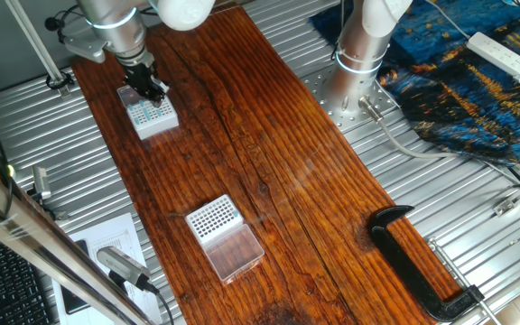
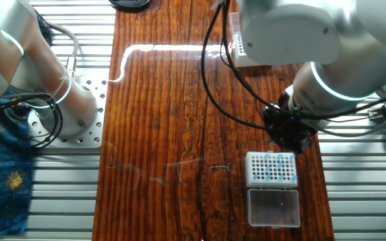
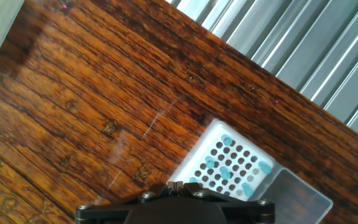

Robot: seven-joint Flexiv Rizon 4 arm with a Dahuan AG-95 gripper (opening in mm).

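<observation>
A white tip box with blue pieces in some of its holes stands at the table's far end in exterior view 1, its clear lid folded open beside it. Over this box, near its edge, hangs my black gripper. In the wrist view the fingertips of the gripper lie close together at the bottom edge, with nothing showing between them. They cover the near part of the box. A second white box stands farther down the table with its clear lid open; no blue shows in it.
A black clamp grips the table edge. My own arm's base stands beside the table. Black cables cross exterior view 2. Bare wood lies between the two boxes.
</observation>
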